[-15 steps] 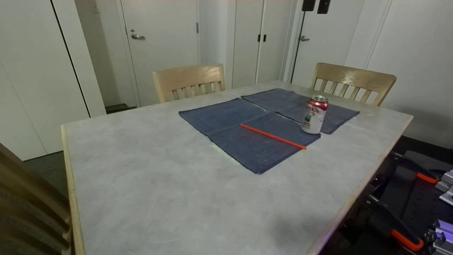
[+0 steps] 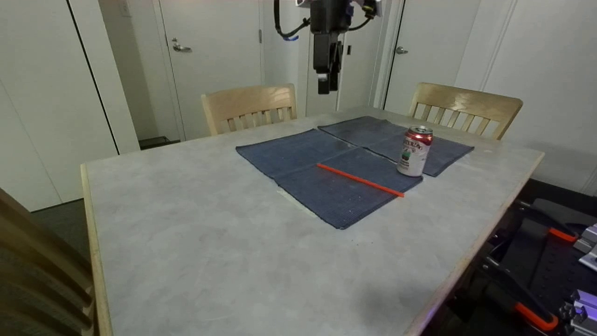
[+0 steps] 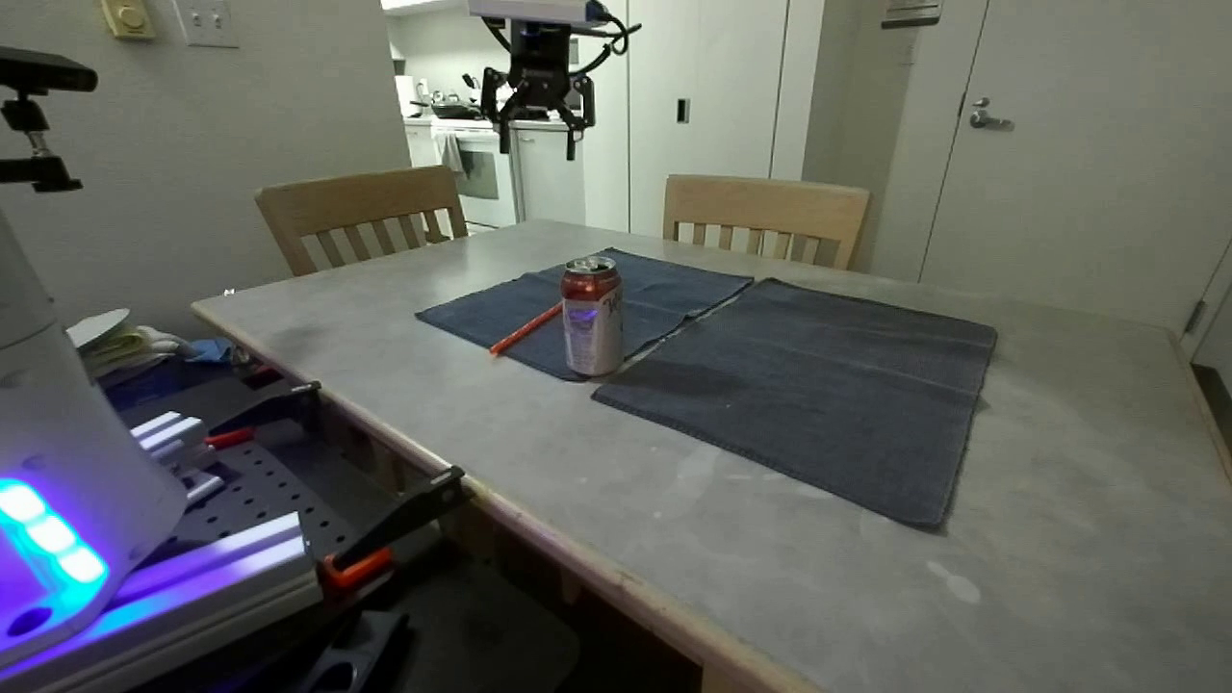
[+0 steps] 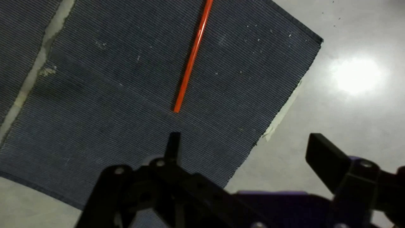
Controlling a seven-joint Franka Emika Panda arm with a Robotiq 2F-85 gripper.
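Note:
My gripper [image 3: 537, 150] hangs high over the far part of the table, open, with nothing between its fingers. In the wrist view the gripper spreads above the edge of a dark blue cloth [image 4: 114, 114], well above it. A thin red straw [image 4: 192, 60] lies flat on that cloth, one end just beyond my left finger. A red and white can [image 2: 415, 151] stands upright at the cloth's corner, beside the straw [image 2: 361, 179]; the wrist view does not include the can.
A second blue cloth [image 3: 832, 393] lies alongside the first, a narrow gap between them. Wooden chairs [image 2: 252, 107] stand behind the table [image 2: 224, 252], whose near half is bare in exterior view 1. Clamps [image 3: 393, 531] grip the table's edge by the robot's base.
In exterior view 1 my gripper has come down and moved left; before, only its fingertips showed at the top. The can, straw and cloths have stayed put.

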